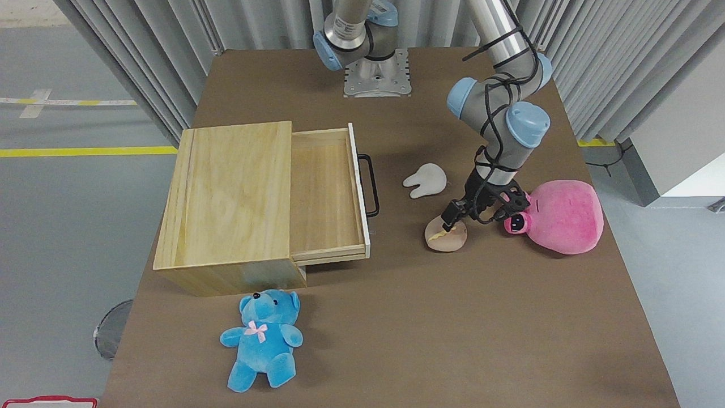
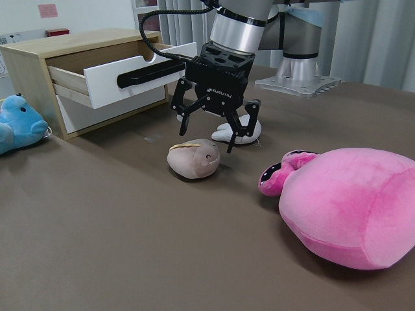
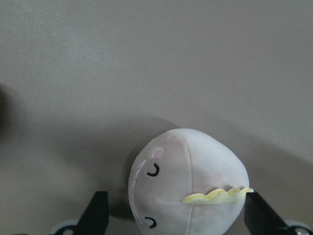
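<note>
A small round pale plush with a yellow frill (image 1: 441,241) (image 2: 192,159) (image 3: 186,181) lies on the brown table, with my gripper (image 2: 205,136) open just above it. In the wrist view the plush sits between the two dark fingertips, which show at the bottom edge. A white tooth-shaped plush (image 1: 426,179) (image 2: 238,130) lies behind it, and a pink plush (image 1: 564,217) (image 2: 350,214) rests to its right in the front view.
A wooden cabinet (image 1: 224,197) with an open, empty-looking drawer (image 1: 326,197) and black handle stands on the left. A blue teddy bear (image 1: 265,347) lies in front of it. The front right of the table (image 1: 510,333) is clear.
</note>
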